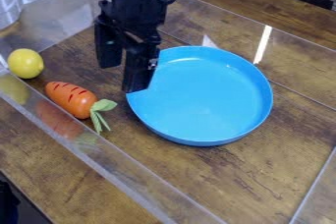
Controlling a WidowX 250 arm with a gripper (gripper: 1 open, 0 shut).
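The black gripper (124, 53) hangs over the left rim of a blue plate (203, 100), its two fingers apart and pointing down, with nothing seen between them. An orange toy carrot (71, 98) with green leaves lies left of the plate, below and left of the gripper. A yellow round object (26, 63), like a lemon, sits at the far left.
The plate is empty on a wooden table (262, 179). Clear transparent walls run along the left and right. Bare table lies in front of the plate and at the back right.
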